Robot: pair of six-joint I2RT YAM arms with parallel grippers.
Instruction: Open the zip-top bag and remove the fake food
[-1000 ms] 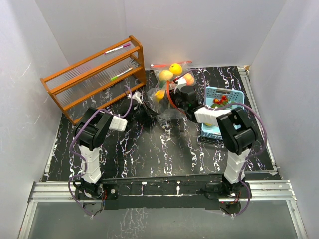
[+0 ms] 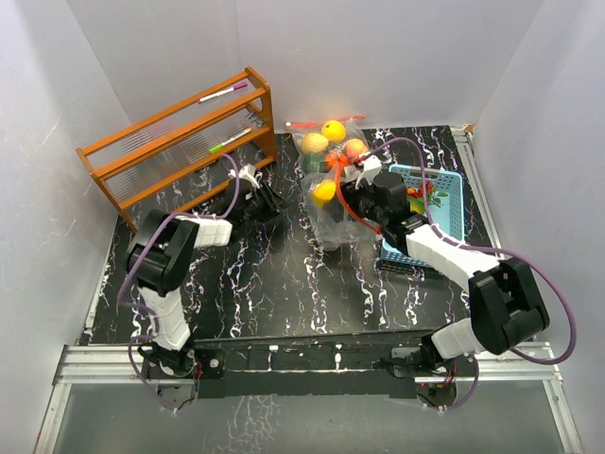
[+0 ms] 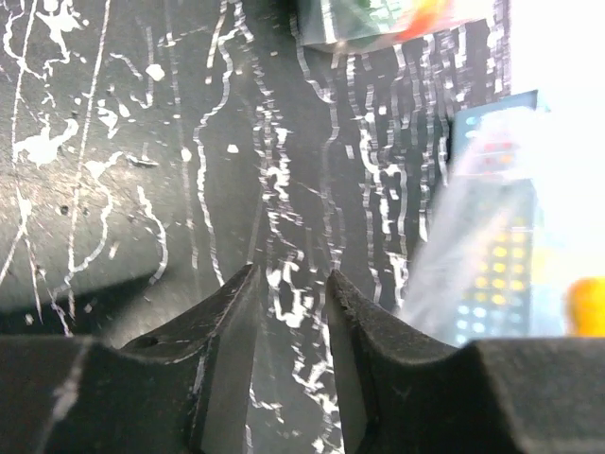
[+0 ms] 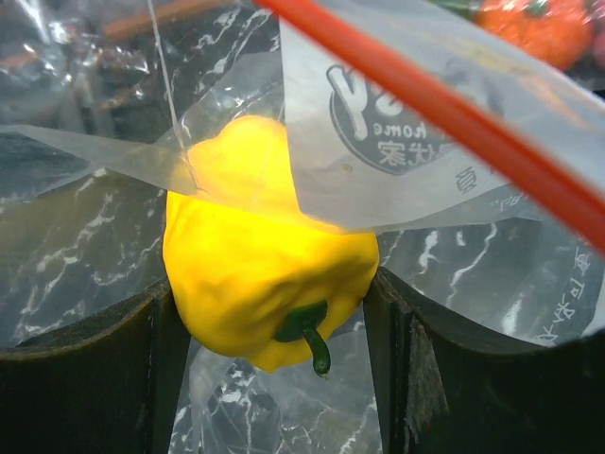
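A clear zip bag (image 2: 331,227) with an orange-red zip lies at the back middle, holding fake fruit such as an orange (image 2: 333,130) and a peach (image 2: 314,142). My right gripper is closed around a yellow bell pepper (image 4: 269,274) with a green stem, bag plastic draped over it; in the top view the pepper (image 2: 323,191) is in a second zip bag, in front of the fruit bag. My left gripper stands open to the left of the bag, over bare black marbled table, nothing between its fingers.
A blue basket (image 2: 449,208) with some fake food stands at the right. A wooden rack (image 2: 170,142) with markers stands at the back left. The front middle of the table (image 2: 284,303) is clear.
My right gripper has moved right with the yellow pepper, drawing a second bag along. My left gripper has drawn back slightly to the left, away from the bag.
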